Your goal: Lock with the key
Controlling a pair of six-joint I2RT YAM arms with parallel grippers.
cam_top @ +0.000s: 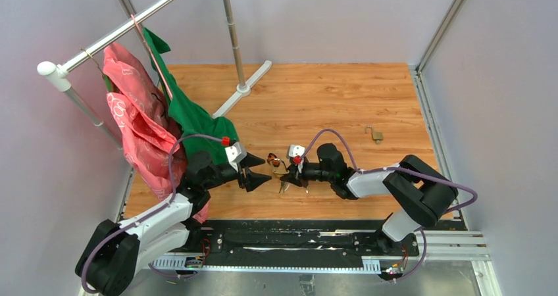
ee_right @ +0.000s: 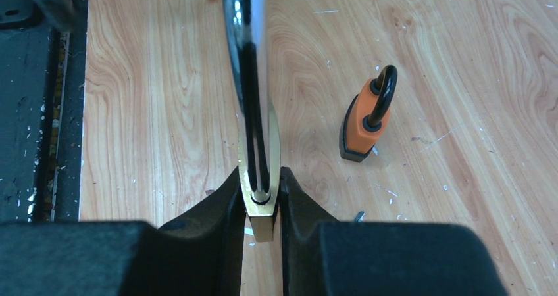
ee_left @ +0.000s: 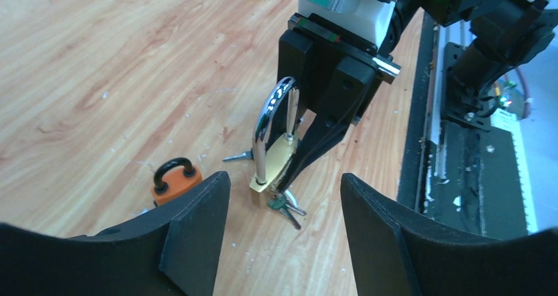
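Note:
A brass padlock [ee_left: 274,161] with a shiny steel shackle is clamped in my right gripper, above the table. Its shackle [ee_right: 249,79] points up past the fingers in the right wrist view. The keys [ee_left: 284,207], one with a green part, hang below the lock body on a ring in the left wrist view. I cannot tell whether a key sits in the lock. My left gripper [cam_top: 258,172] faces the padlock from the left in the top view, a short gap away. Its fingers [ee_left: 197,223] are apart and empty.
An orange padlock [ee_left: 177,179] with a black shackle stands on the table near the held lock. Farther off lies a small brass padlock [cam_top: 376,135] with its shackle open. Clothes hang on a rack [cam_top: 234,36] at left. The table's middle back is clear.

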